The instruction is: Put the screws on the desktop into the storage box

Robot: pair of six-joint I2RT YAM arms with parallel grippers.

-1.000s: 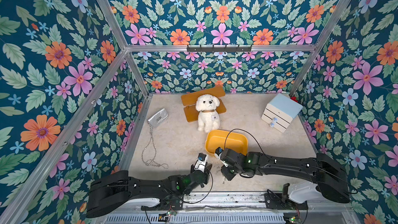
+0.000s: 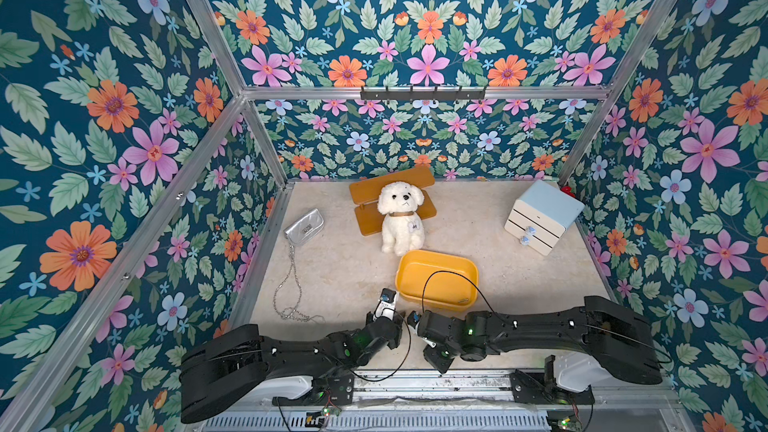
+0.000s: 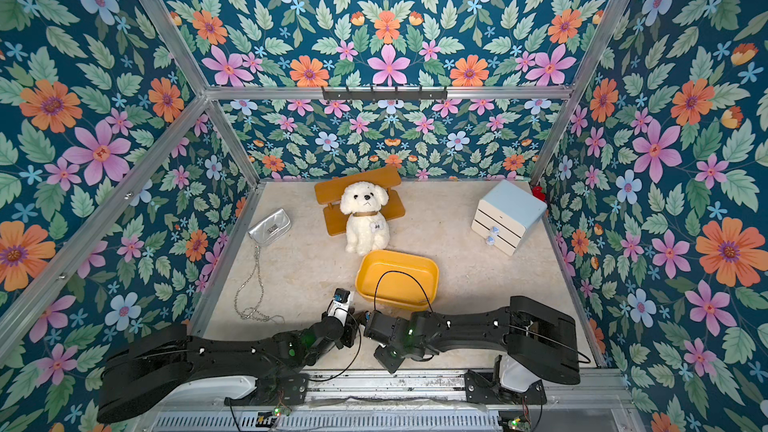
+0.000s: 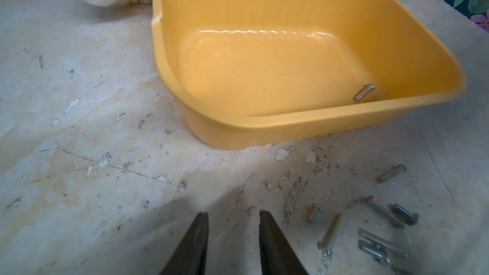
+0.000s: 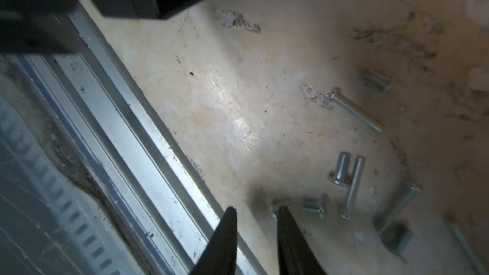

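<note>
In the left wrist view, a yellow box (image 4: 275,71) holds one screw (image 4: 363,93). Several loose screws (image 4: 384,211) lie on the desktop right of and below my left gripper, whose fingers are apart with nothing between them, short of the box's near side. My right gripper is open, fingertips empty, over the desktop near its front edge. In its view several screws (image 5: 356,111) lie beside and beyond it, some just past the right fingertip. In both top views the two grippers are close together in front of the box.
A white plush dog (image 2: 400,224) sits behind the box against brown boards (image 2: 392,180). A silver bag with chain (image 2: 304,228) lies left, a small drawer cabinet (image 2: 541,216) stands back right. The metal rail (image 5: 142,142) runs along the front edge.
My right arm has moved left and toward the front edge, away from the box. My left arm moved slightly forward.
</note>
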